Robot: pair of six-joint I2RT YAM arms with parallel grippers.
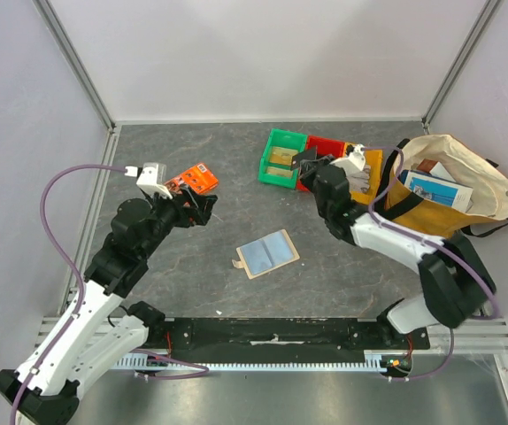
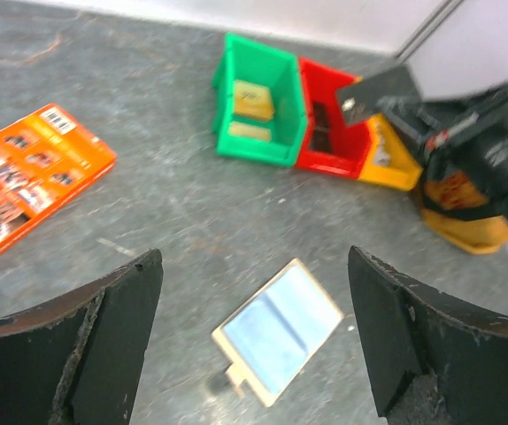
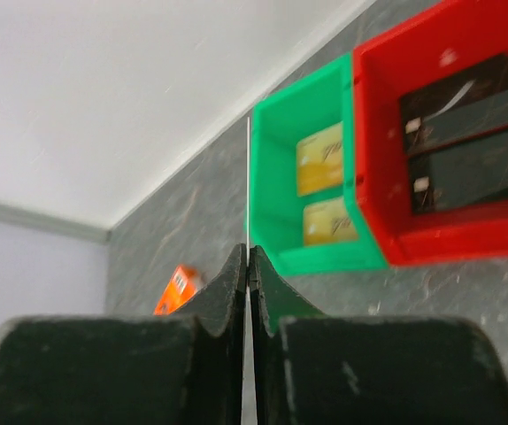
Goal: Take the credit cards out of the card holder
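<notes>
My right gripper is shut on a thin dark card, held above the red bin (image 1: 323,142); in the right wrist view the card shows edge-on as a thin upright line. My left gripper (image 1: 199,209) stands open and empty at left of centre. A small pale-blue holder (image 1: 267,253) with a tan tab lies on the table below and between the grippers. The red bin holds dark cards (image 3: 466,168); the green bin (image 1: 280,137) holds gold cards (image 3: 319,161).
A yellow bin (image 1: 369,159) adjoins the red one, partly behind the right arm. A large tote bag (image 1: 440,213) with books stands at the right. An orange patterned packet (image 1: 198,180) lies at the back left. The front middle table is fairly clear.
</notes>
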